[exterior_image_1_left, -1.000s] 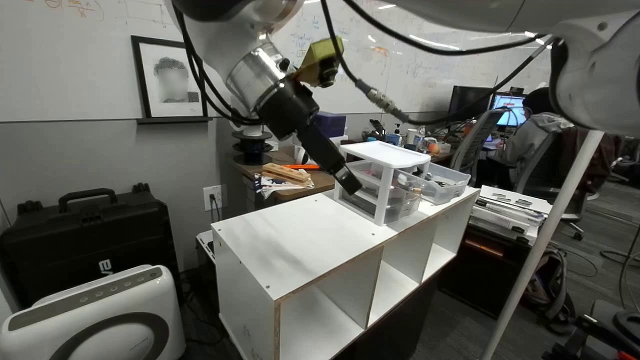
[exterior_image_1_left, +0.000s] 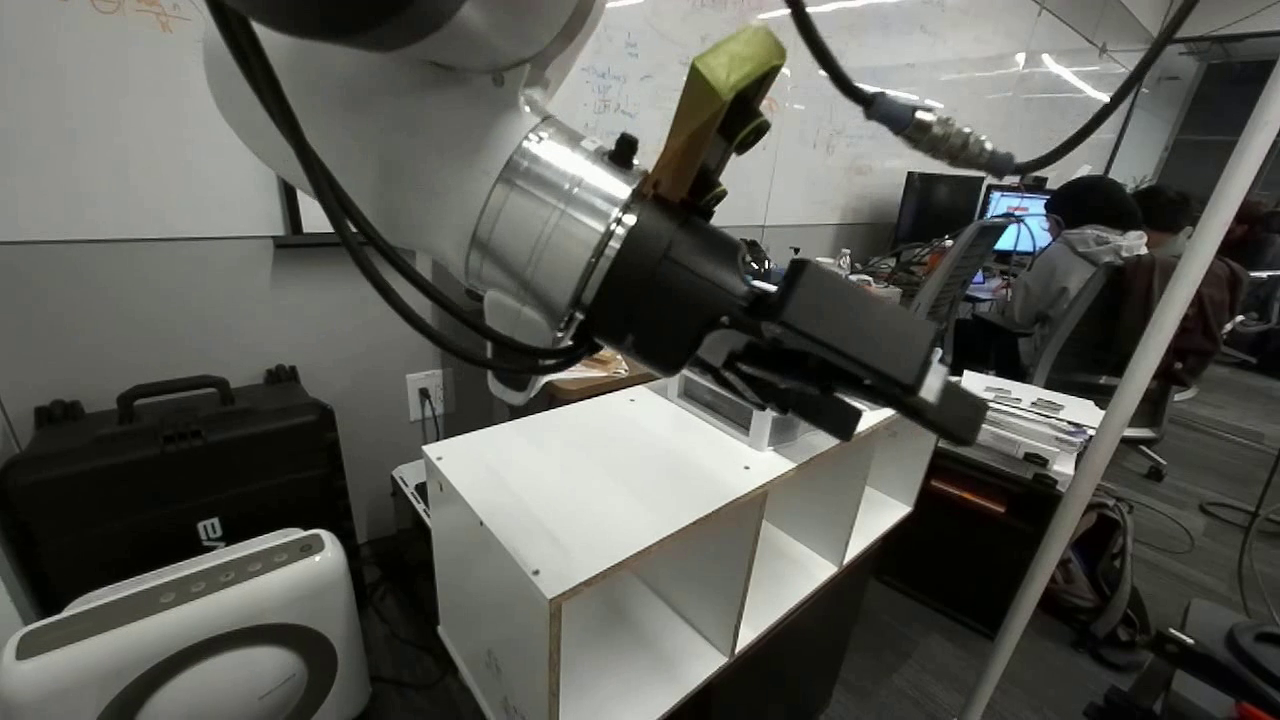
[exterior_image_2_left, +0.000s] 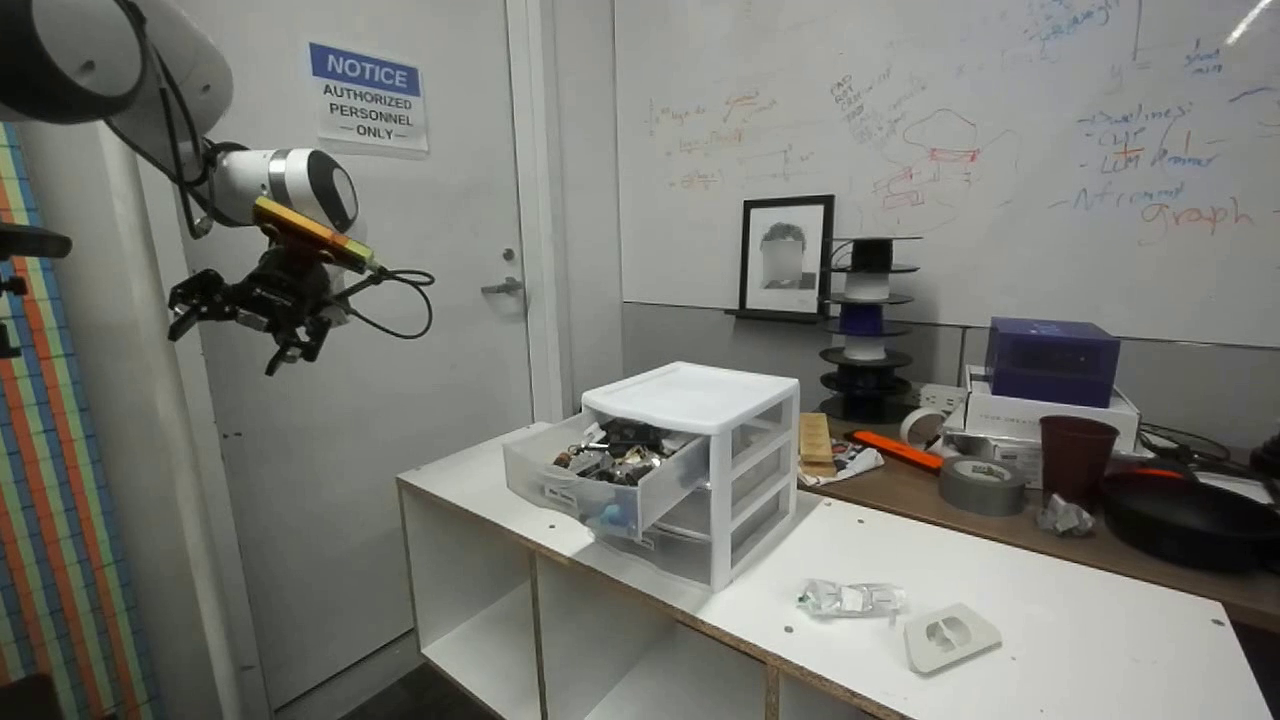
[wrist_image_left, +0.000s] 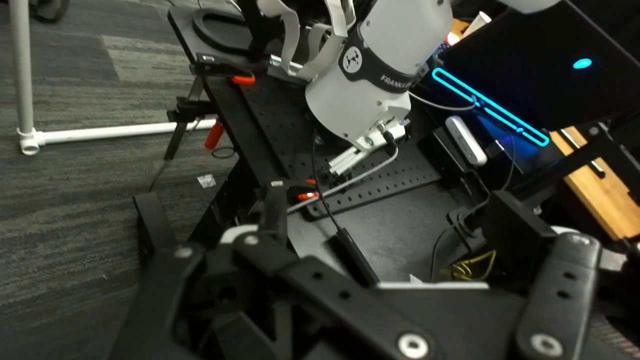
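Note:
My gripper (exterior_image_2_left: 232, 341) hangs in the air at the left of exterior view 2, with its fingers spread and nothing between them. In exterior view 1 the gripper (exterior_image_1_left: 908, 422) is close to the camera, covering most of the drawer unit. The white drawer unit (exterior_image_2_left: 690, 396) stands on a white shelf. Its top drawer (exterior_image_2_left: 576, 486) is pulled out and filled with small mixed parts. To its right on the shelf lie a clear plastic packet (exterior_image_2_left: 852, 599) and a pale grey moulded piece (exterior_image_2_left: 950, 637). The wrist view shows black fingers (wrist_image_left: 561, 294) wide apart, facing the robot's base.
The white shelf (exterior_image_1_left: 576, 480) has a bare top on its near side in exterior view 1. A brown desk holds grey tape (exterior_image_2_left: 981, 485), a dark cup (exterior_image_2_left: 1071, 460) and a black pan (exterior_image_2_left: 1188, 518). A white pole (exterior_image_1_left: 1098, 480) stands at the right.
In exterior view 1 the gripper has swung right and nearer the camera, away from beside the drawer unit, and has turned so both fingers show. The arm now hides the framed portrait.

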